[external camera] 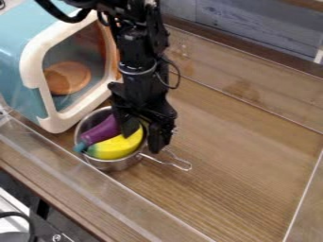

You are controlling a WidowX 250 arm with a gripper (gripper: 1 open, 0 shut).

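Observation:
A steel pot (116, 163) with a wire handle pointing right sits on the wooden counter, holding a purple toy eggplant (98, 133) and a yellow banana (113, 148). My black gripper (142, 128) hangs low over the pot's back right, partly hiding its rim and contents. It is open; whether the fingers touch the items is unclear.
A light-blue toy oven (30, 66) with an orange item inside stands at the back left, close beside the arm. The counter (240, 170) is clear to the right. A grey wall runs along the back.

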